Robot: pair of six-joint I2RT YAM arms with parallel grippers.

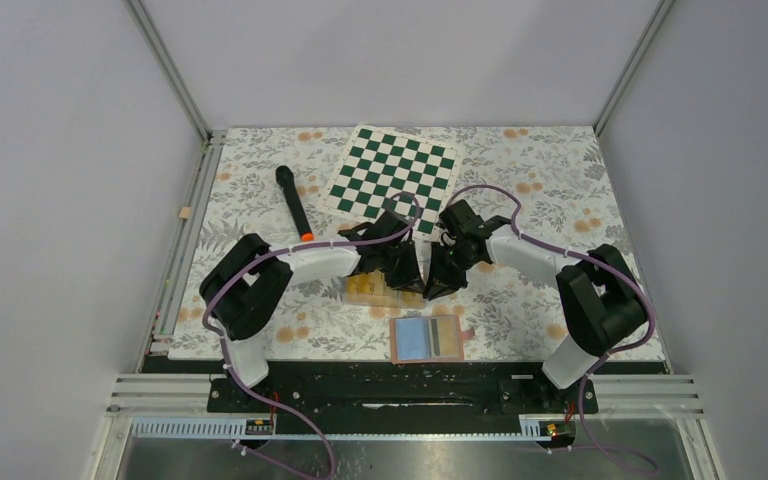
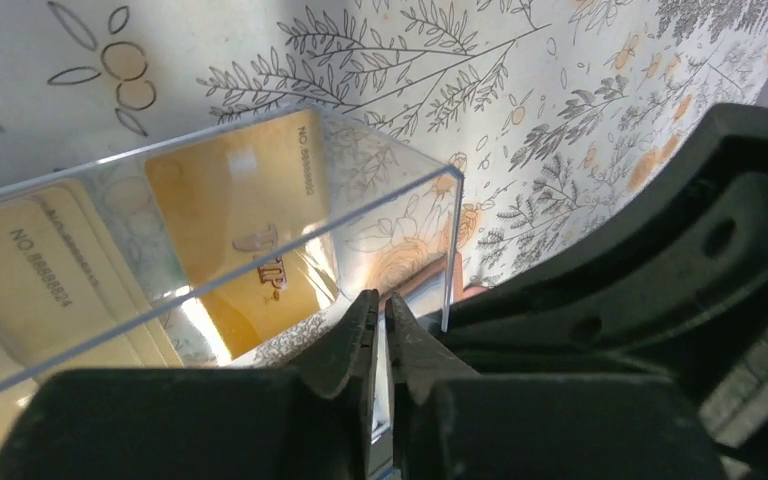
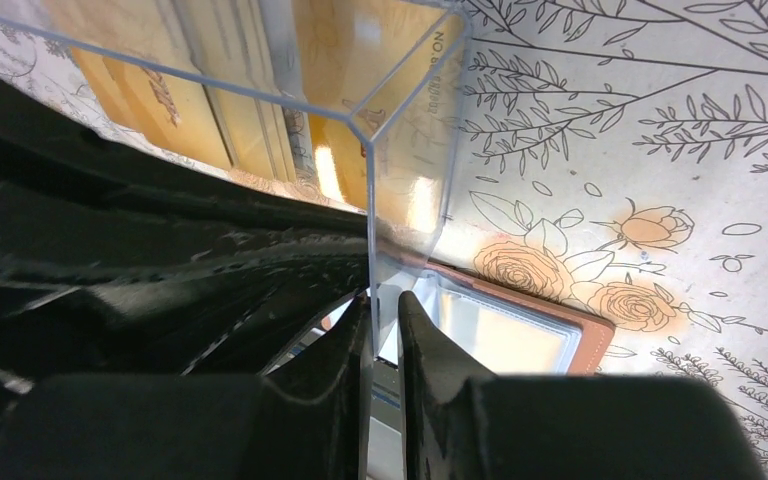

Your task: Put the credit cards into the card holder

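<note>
Gold credit cards (image 2: 245,215) lie in separate slots of a clear box (image 2: 155,300), with more of them (image 2: 45,265) farther left in the left wrist view. Below the box in the top view lies the open card holder (image 1: 427,339), brown-edged with pale blue and tan panels. My right gripper is shut on the box's clear corner wall. Just beyond the box's near edge, my left gripper is shut with a narrow gap; no card shows between its fingers. Both grippers meet at the box's right end, hiding part of it from above.
Behind the arms lies a green-and-white checkered board (image 1: 392,172). To its left is a black microphone (image 1: 293,200) with an orange tip. The patterned tablecloth (image 1: 530,320) is bare right of the card holder.
</note>
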